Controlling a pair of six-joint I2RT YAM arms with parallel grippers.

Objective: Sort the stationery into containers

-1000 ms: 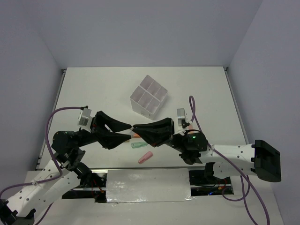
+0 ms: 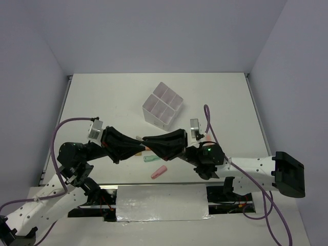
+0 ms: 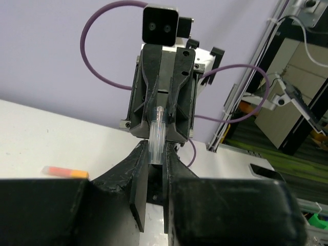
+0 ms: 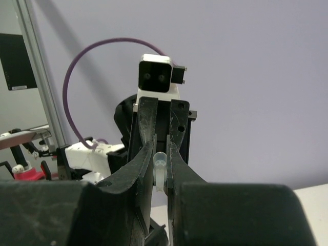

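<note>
My two grippers meet tip to tip over the table, both shut on a small clear tube (image 3: 157,138). My left gripper (image 2: 139,144) grips one end; my right gripper (image 2: 146,143) grips the other. In the right wrist view the tube's rounded end (image 4: 160,169) shows between the fingers. A pink item (image 2: 159,172) and a green item (image 2: 152,158) lie below on the table. An orange item (image 3: 66,172) lies partly hidden beneath the grippers. The compartmented clear container (image 2: 163,105) stands behind them.
The white table (image 2: 92,102) is clear at back left and back right. Walls border it on the sides and back. The arms hide part of its front middle.
My left gripper was open and has shut on the tube. My right arm has shifted slightly left, towards the left gripper.
</note>
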